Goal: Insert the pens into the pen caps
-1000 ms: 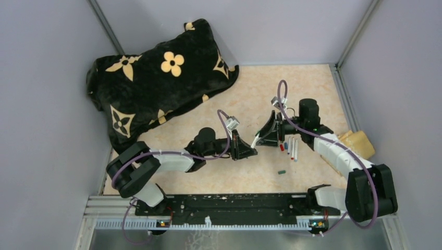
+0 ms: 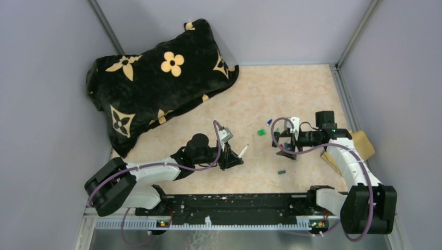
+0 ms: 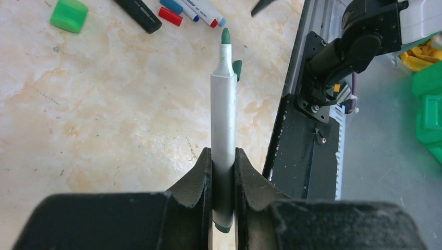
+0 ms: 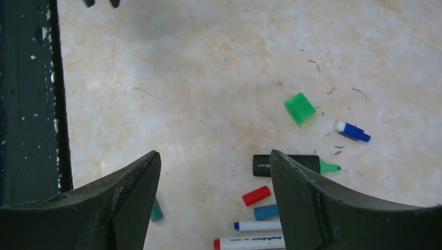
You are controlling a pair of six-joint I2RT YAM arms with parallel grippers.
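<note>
My left gripper [image 2: 229,159] is shut on a white pen [image 3: 223,120] with a green tip, held upward-angled and uncapped at that tip. My right gripper [image 2: 285,146] is open above the loose pens and caps. In the right wrist view, a small green cap [image 4: 156,210] lies apart on the table, near a red cap [image 4: 255,196], a blue cap [image 4: 265,212], white markers [image 4: 247,243] and a dark highlighter [image 4: 284,164].
A green block [image 4: 299,108] and a small blue object [image 4: 352,131] lie behind. A black patterned blanket [image 2: 151,83] fills the back left; a yellow cloth [image 2: 362,146] is at right. The front middle of the table is clear.
My left gripper, still holding the pen, has drawn back left. My right gripper has moved away from it, rightward and toward the front, over the pens.
</note>
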